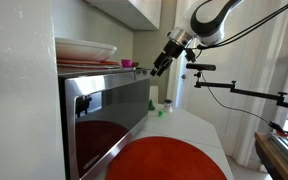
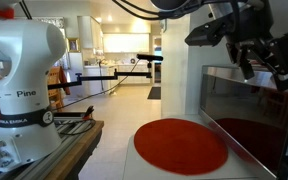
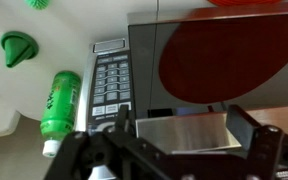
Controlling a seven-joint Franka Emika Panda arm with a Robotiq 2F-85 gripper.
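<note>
My gripper stands open above the microwave's front top edge, with nothing between its fingers. In the wrist view its dark fingers reach in from the lower left and lower right. Below it are the microwave's keypad (image 3: 111, 82), the dark door (image 3: 199, 75) and a strip of its metal top (image 3: 189, 132). From the side, the microwave (image 1: 84, 128) appears closed, with my gripper (image 1: 158, 70) near its far end. The second exterior view has the gripper (image 2: 266, 78) at upper right, beside the microwave front.
A red round mat (image 1: 164, 160) covers the counter before the microwave. On top of the microwave are a pink cup (image 1: 126, 63) and white dishware (image 1: 84, 50). A green bottle (image 3: 60, 112) and green cone (image 3: 19, 47) stand beyond the keypad end.
</note>
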